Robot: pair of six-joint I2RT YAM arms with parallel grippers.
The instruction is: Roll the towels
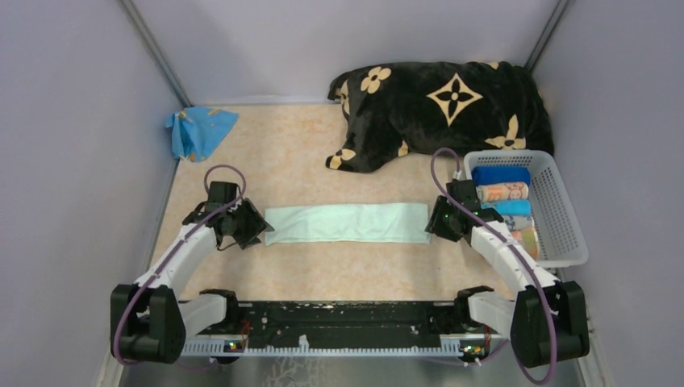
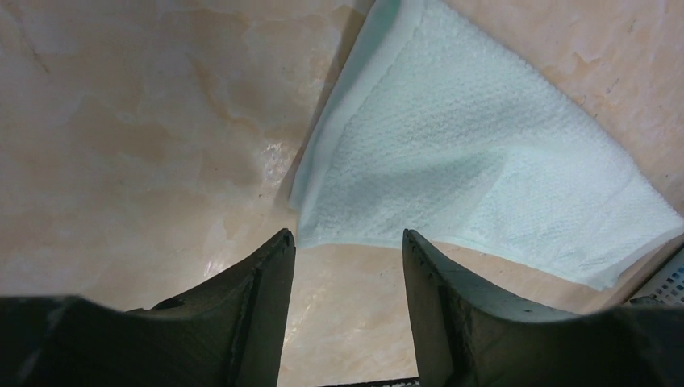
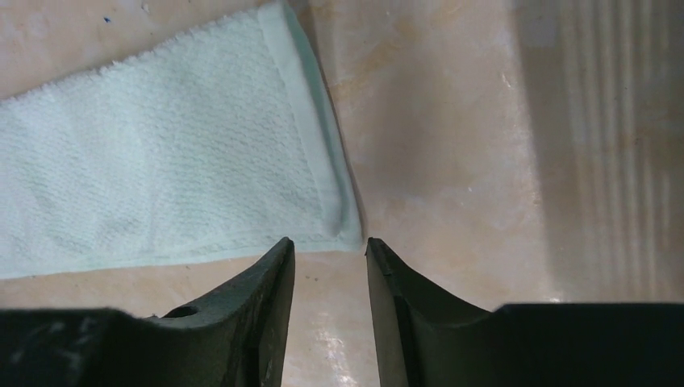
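A pale mint towel point(image 1: 347, 222) lies as a long flat folded strip across the middle of the table. Its left end shows a layered edge point(image 2: 331, 145) in the left wrist view, and its right end shows stacked folds point(image 3: 310, 129) in the right wrist view. My left gripper is open at the towel's near left corner, with no cloth clearly between its fingers. At the near right corner, my right gripper also stands open, the corner just beyond its fingertips.
A white basket point(image 1: 565, 211) with several rolled towels stands at the right, close to my right arm. A dark patterned cloth heap point(image 1: 440, 113) fills the back right, and a blue cloth point(image 1: 202, 131) lies back left. The table in front of the towel is bare.
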